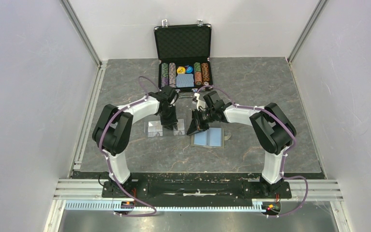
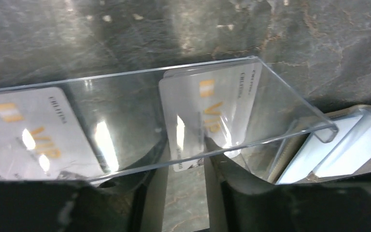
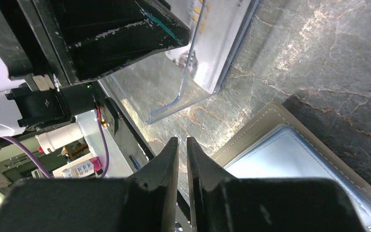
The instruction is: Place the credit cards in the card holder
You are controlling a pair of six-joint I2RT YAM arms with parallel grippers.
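Note:
A clear acrylic tray [image 2: 106,77] holds VIP cards: a small fanned stack [image 2: 34,125] at left and another [image 2: 212,96] at its right end. My left gripper is over the tray's near edge by the right stack, fingers parted, tips partly seen behind the clear plastic; whether a card is between them is unclear. The card holder [image 1: 207,137] lies open right of the tray, pale blue sleeves inside. My right gripper is above it, fingertips nearly together, nothing visible between them.
An open poker chip case [image 1: 185,72] stands at the back centre. The grey table is clear at both sides and at the front [image 1: 164,159]. The two grippers are close together near the middle.

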